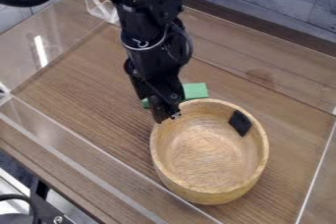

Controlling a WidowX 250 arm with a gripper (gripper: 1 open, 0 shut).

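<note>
My black gripper (160,102) hangs from the arm at the centre, its fingertips just above the left rim of a round light wooden bowl (210,174). Whether its fingers are open or shut is hard to tell. A green block (195,90) lies on the table behind the bowl, partly hidden by the gripper. A small black object (239,123) sits at the bowl's back right side.
The wooden table (66,90) is clear to the left and at the back right. A pale wall stands behind. Clear plastic edging runs along the table's left and front sides, with cables at lower left.
</note>
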